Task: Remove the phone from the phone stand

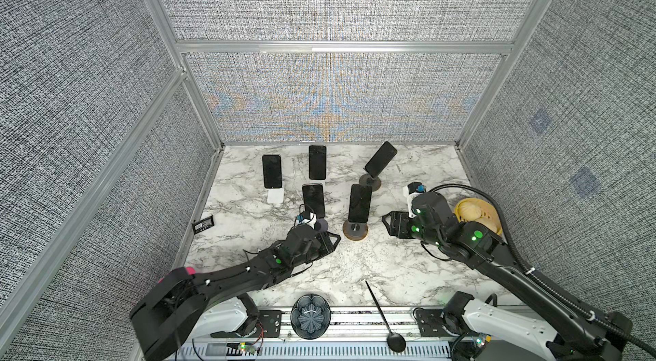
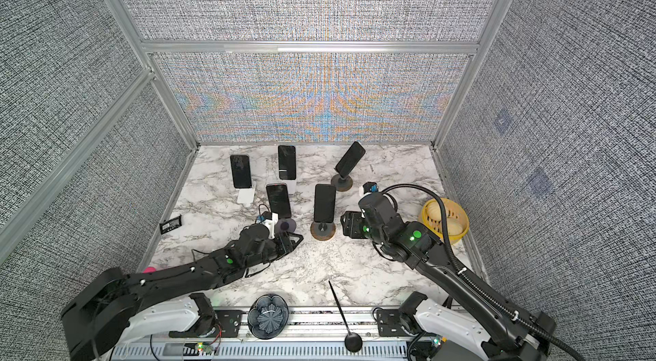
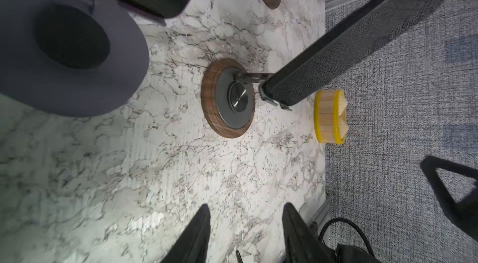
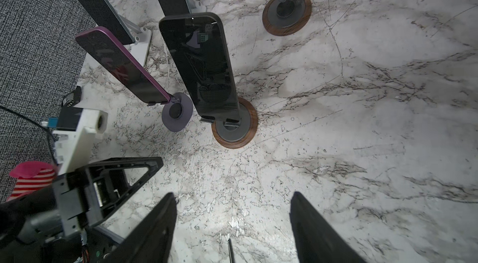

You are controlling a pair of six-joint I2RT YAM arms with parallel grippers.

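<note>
Several phones stand on stands across the marble table: a front-centre phone (image 1: 359, 202) on a wood-based stand (image 4: 231, 133), a purple-edged phone (image 4: 122, 64) on a purple stand (image 3: 74, 93) left of it, a back-right phone (image 2: 350, 157), and two back-left phones (image 1: 272, 171) (image 1: 317, 161) on white stands. My left gripper is low in front of the purple stand, open, empty. My right gripper stands open to the right of the front-centre phone, nothing between its fingers.
A yellow basket (image 2: 463, 221) sits at the right edge. A dark flower-shaped bowl (image 2: 268, 316) and a long black ladle (image 2: 352, 340) lie at the front edge. The table's centre front is otherwise clear.
</note>
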